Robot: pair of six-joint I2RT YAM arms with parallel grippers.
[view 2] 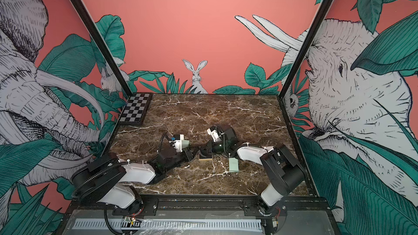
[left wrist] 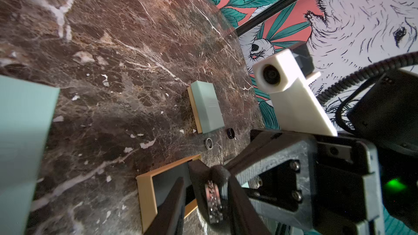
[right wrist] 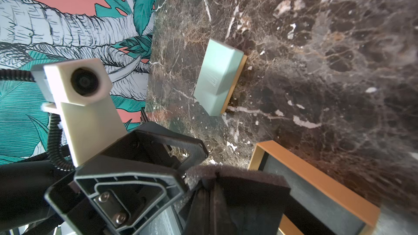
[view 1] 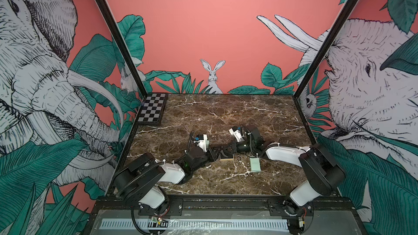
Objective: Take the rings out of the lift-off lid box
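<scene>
An open tan box (right wrist: 317,178) with a dark inside lies beneath both grippers at table centre. In the left wrist view, my left gripper is over this box, partly open, around a silver, glittery ring (left wrist: 213,202). A silver ring (left wrist: 209,143) and a dark ring (left wrist: 230,133) lie on the table outside the box. My right gripper is shut at the box's edge, close to the left one. A mint lift-off lid box (left wrist: 206,104) lies beside the loose rings.
Another mint box (right wrist: 217,78) lies on the other side, seen in the right wrist view. A checkered board (view 1: 152,106) sits in the back left corner. The back of the marble table (view 1: 226,111) is otherwise clear.
</scene>
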